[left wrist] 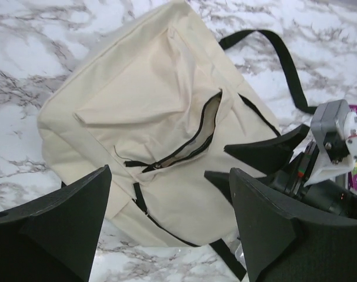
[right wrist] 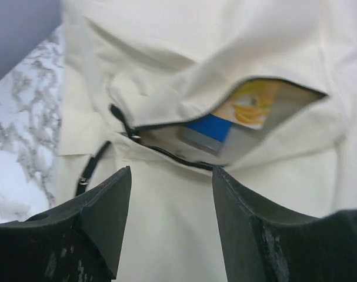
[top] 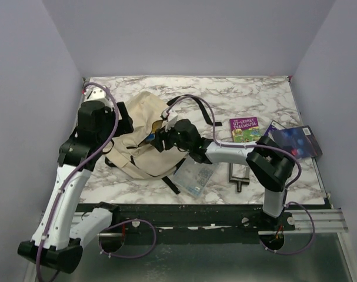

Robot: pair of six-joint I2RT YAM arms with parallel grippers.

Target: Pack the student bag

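The cream bag lies flat on the marble table with its zipped pocket open; inside it a blue item (right wrist: 206, 129) and a yellow one (right wrist: 249, 106) show in the right wrist view. My left gripper (top: 116, 117) is raised over the bag's left side, its fingers apart with nothing visible between them. My right gripper (top: 160, 139) hangs open over the pocket, nothing between its fingertips.
A clear sleeve (top: 193, 176) lies right of the bag, a grey tray-like object (top: 239, 178) beside it. Books (top: 243, 128) and folders (top: 296, 142) lie farther right. The back right table area is bare.
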